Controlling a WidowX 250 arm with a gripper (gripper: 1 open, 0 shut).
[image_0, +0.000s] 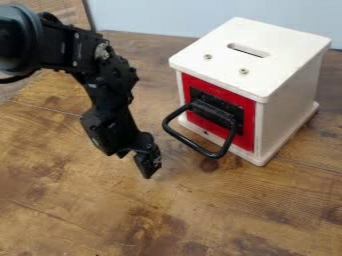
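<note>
A white box with a slot in its top stands at the right, two small metal fittings near the top's front edge. Its red front panel carries a black fitting with a looped black handle sticking out low toward the arm. My black gripper hangs over the wooden table, left of the handle and apart from it, fingers pointing down and toward the viewer's right. It looks open, with nothing seen held, though the fingers overlap in this view.
The wooden table is clear in front and at left. A pale wall runs behind. A board edge stands at the top left, behind the arm.
</note>
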